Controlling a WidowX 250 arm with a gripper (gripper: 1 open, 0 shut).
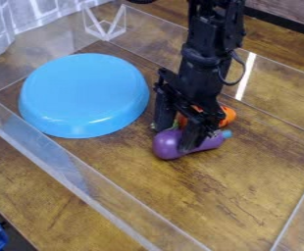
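The black gripper (191, 120) reaches down from the top centre over a purple eggplant-like object (178, 142) lying on the wooden surface. An orange carrot-like object (222, 117) lies just behind it on the right, partly covered by the gripper, with some green showing at its left. The fingers are low at the purple object's upper side; whether they touch it or are open or shut is hard to tell.
A large blue disc (82, 91) fills the left side of the wooden tray (141, 201). Clear plastic edges run along the left and right. The front and right of the tray floor are bare.
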